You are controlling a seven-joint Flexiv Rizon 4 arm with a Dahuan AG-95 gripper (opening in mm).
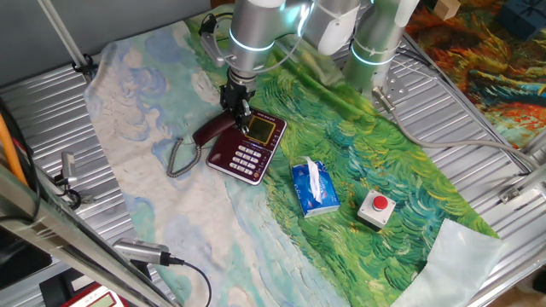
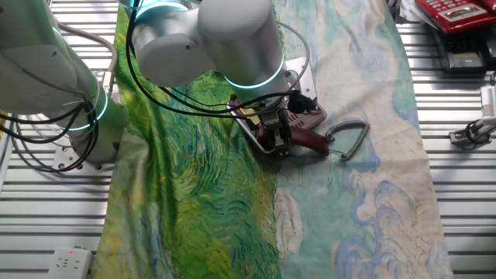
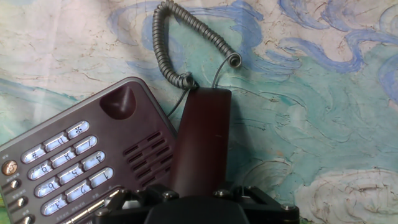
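A dark red desk phone (image 1: 247, 159) with a lit keypad and a small display rests on the painted cloth. Its handset (image 3: 200, 140) lies askew along the side of the base, and one cradle hollow (image 3: 119, 102) is uncovered. My gripper is at the handset, a finger on either side, and appears shut on it; the fingertips' contact is partly hidden. In exterior view 2 the gripper (image 2: 275, 141) stands low over the phone, with the handset (image 2: 310, 141) sticking out towards the coiled cord (image 2: 353, 139).
A blue tissue pack (image 1: 315, 189) and a red button box (image 1: 376, 209) stand on the green part of the cloth. A pale sheet (image 1: 452, 266) lies at the near right. The cloth's pale left side (image 1: 205, 230) is mostly clear.
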